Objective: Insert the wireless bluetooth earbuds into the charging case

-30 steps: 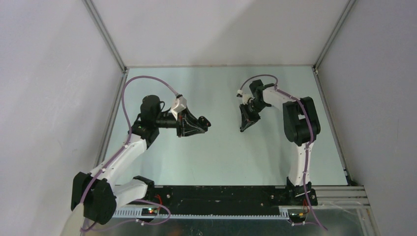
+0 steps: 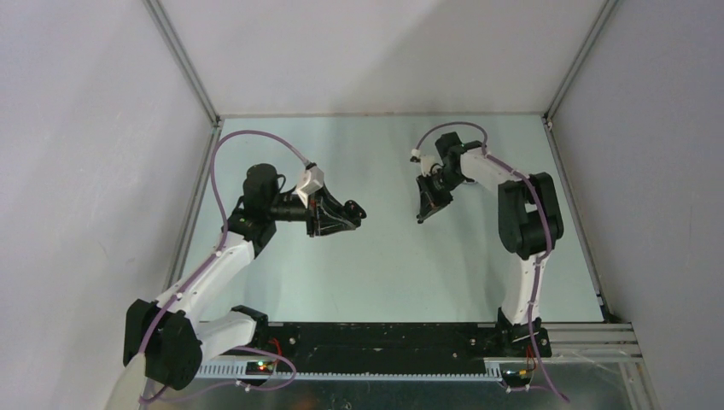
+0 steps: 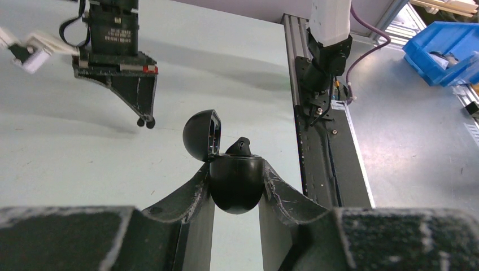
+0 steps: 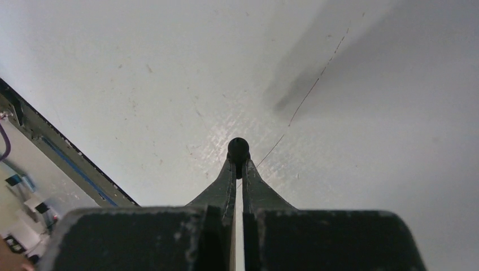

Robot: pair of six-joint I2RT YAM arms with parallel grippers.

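Note:
The black charging case (image 3: pixel 236 183) is pinched between the fingertips of my left gripper, its round lid (image 3: pixel 199 135) swung up. One black earbud (image 3: pixel 241 147) pokes up out of the case's body. In the right wrist view, a second black earbud (image 4: pixel 238 149) sits between the tips of my right gripper, which is shut on it. From above, the case (image 2: pixel 353 212) hangs left of the table's middle, and the right gripper (image 2: pixel 423 218) is to its right with a clear gap between them.
The pale table (image 2: pixel 384 273) is bare between and in front of the arms. A dark rail (image 2: pixel 384 346) runs along its front edge. Beyond that, a blue bin (image 3: pixel 443 53) shows in the left wrist view.
The right gripper has lifted off the table with the earbud and shifted slightly toward the back; its shadow has drawn away from the earbud. My left arm and the case have stayed still.

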